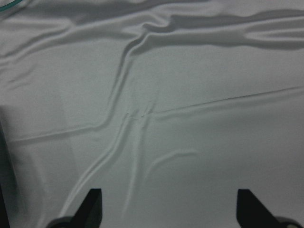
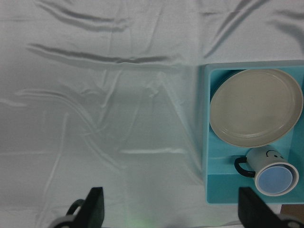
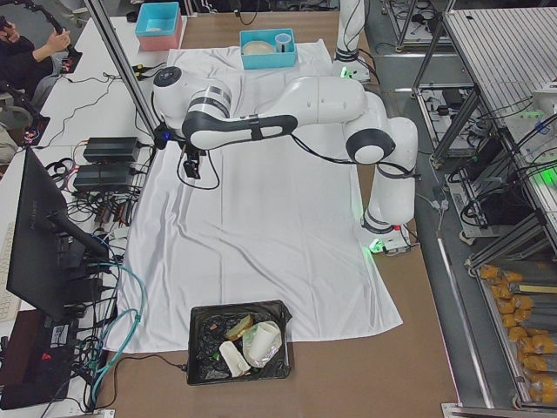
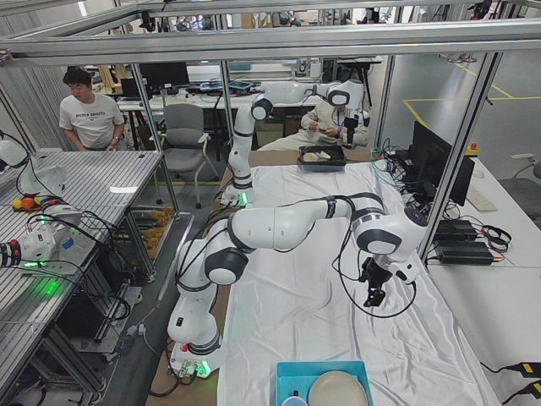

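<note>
My left gripper stands open over bare white cloth (image 1: 190, 123) in its wrist view, nothing between its fingers. My right gripper is open above the cloth beside a blue tray (image 2: 228, 185). That tray holds a beige plate (image 2: 256, 107) and a mug (image 2: 273, 178) with a dark handle and a smiling face, lying close below the plate in the right wrist view. At the opposite end of the cloth, a black tray (image 3: 200, 348) contains white items, a yellowish piece and some wrapping.
A monitor (image 3: 39, 244), black boxes and many cables crowd one side of the cloth in the camera left view. A metal bench (image 3: 500, 78) and frame posts border the other. The middle of the cloth is clear apart from the arm hanging over it.
</note>
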